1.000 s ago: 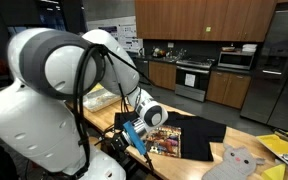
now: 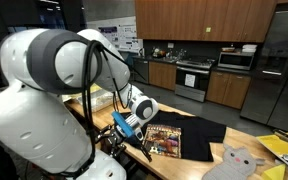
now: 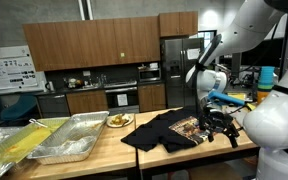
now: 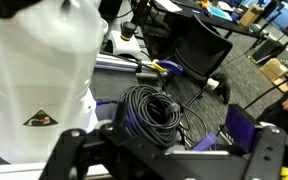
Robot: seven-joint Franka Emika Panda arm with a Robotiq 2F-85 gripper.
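Observation:
In the wrist view my gripper stands open, its dark fingers apart at the left and right with nothing held between them. Beyond the gap are a coil of black cable and floor, well below. Exterior view 1 has the arm's wrist [image 2: 139, 108] low over the near left part of the table. Just right of it lies a patterned, multicoloured board [image 2: 166, 140], partly hidden by the arm. A dark cloth [image 2: 199, 137] is spread beside and behind that board. Exterior view 2 shows the same dark cloth [image 3: 159, 132] left of the arm.
A grey flat shape [image 2: 234, 164] lies at the front right, near a yellow item [image 2: 282, 145]. Silver foil trays [image 3: 69, 142] and a plate of food [image 3: 120, 120] occupy the table's other end. Bare wood [image 3: 134, 158] shows in front of the cloth.
The arm's wrist has shifted a little left and tilted in exterior view 1, leaving more of the patterned board in sight. The cloth and other table items look unmoved.

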